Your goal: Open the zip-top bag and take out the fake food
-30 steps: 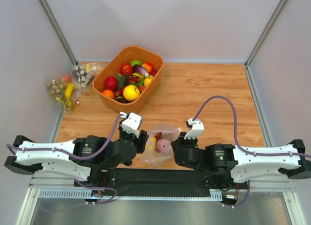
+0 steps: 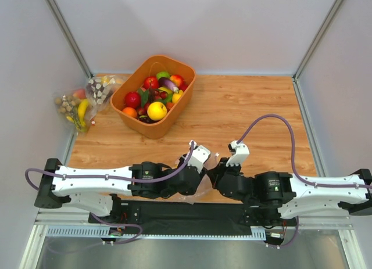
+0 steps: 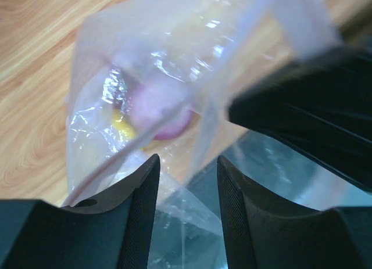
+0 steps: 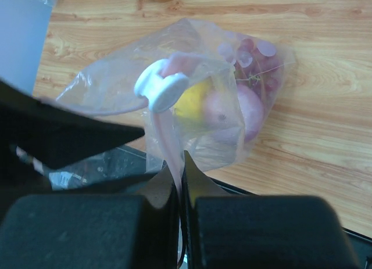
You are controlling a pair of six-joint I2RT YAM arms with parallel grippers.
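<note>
In the right wrist view a clear zip-top bag (image 4: 192, 147) holds a yellow piece, a pinkish-purple round piece (image 4: 251, 112) and purple grapes (image 4: 270, 77). A white slider (image 4: 161, 86) sits on its zip strip. My right gripper is shut on the end of that strip. Open fingers show on my left gripper, with the bag (image 3: 93, 106) spread beyond and around its fingertips; no firm hold is visible. From above, both grippers nearly meet and the arms hide most of the bag (image 2: 204, 190).
An orange bin (image 2: 168, 124) of fake fruit and vegetables stands behind the left arm. Two more bags of fake food, one with a banana (image 2: 82, 111), lie at the back left. Bare wood fills the right and back of the table.
My left gripper has swung right, across the bag and close to the right gripper, covering the food from above. The right gripper shifted slightly right.
</note>
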